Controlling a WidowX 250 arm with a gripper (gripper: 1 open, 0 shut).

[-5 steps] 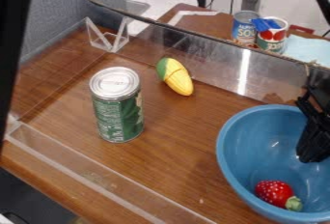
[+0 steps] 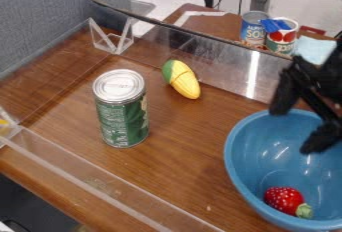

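Observation:
My black gripper (image 2: 299, 104) is at the right, open, its dark fingers over the upper part of a blue bowl (image 2: 251, 157), somewhat blurred. A red strawberry with a green tip (image 2: 283, 200) lies at the bottom of the bowl. A green tin can (image 2: 122, 118) stands left of centre on the wooden surface (image 2: 147, 181), and a yellow corn cob (image 2: 183, 81) lies behind it, to the right.
A clear barrier (image 2: 194, 53) runs along the back, with two cans (image 2: 254, 29) and a light cloth beyond it. A grey wall (image 2: 54, 21) stands at back left. The wood between can and bowl is clear.
My gripper has risen from inside the bowl to above it and a little leftward. The strawberry, can and corn have not moved.

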